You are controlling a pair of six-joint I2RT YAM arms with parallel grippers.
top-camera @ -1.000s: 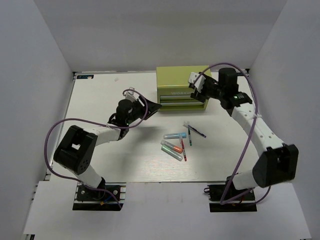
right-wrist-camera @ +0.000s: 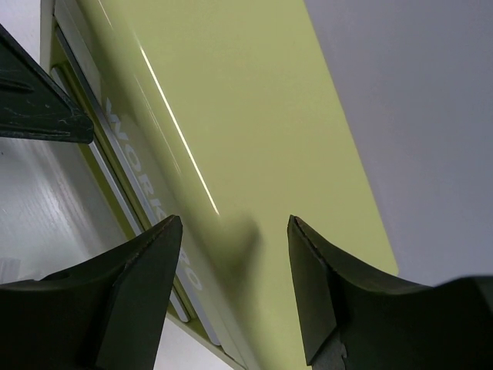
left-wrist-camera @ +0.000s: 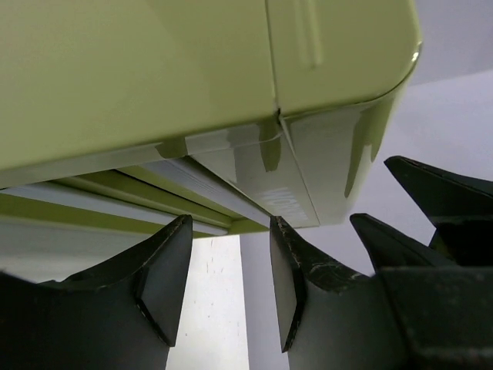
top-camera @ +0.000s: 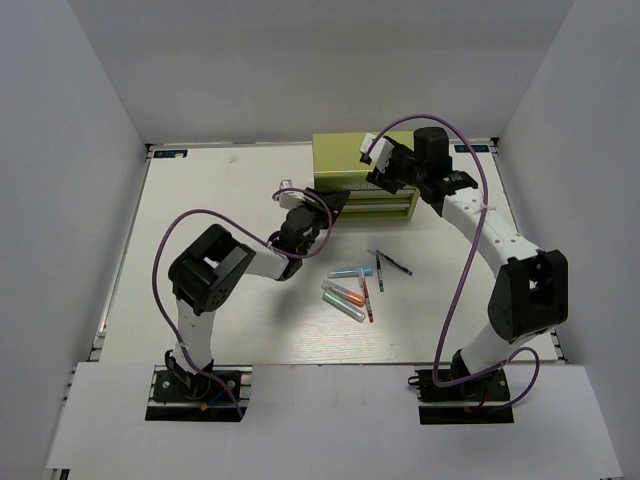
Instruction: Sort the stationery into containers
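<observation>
An olive-green box organiser (top-camera: 345,150) with drawers stands at the back of the table. My left gripper (top-camera: 325,200) is at its front left, open with nothing between its fingers; the left wrist view shows the box's front edge and drawer slots just beyond the fingertips. My right gripper (top-camera: 385,165) is over the box's right part, also open, its fingers by the top front edge with lettering below in the right wrist view. Loose pens (top-camera: 390,262) and several tubes (top-camera: 343,307) lie on the table in front of the box.
The white table (top-camera: 180,290) is clear on the left and at the front right. Grey walls surround it at the back and sides.
Both grippers have moved toward the box: the left one rightward and up to its front left, the right one leftward and up over its right part.
</observation>
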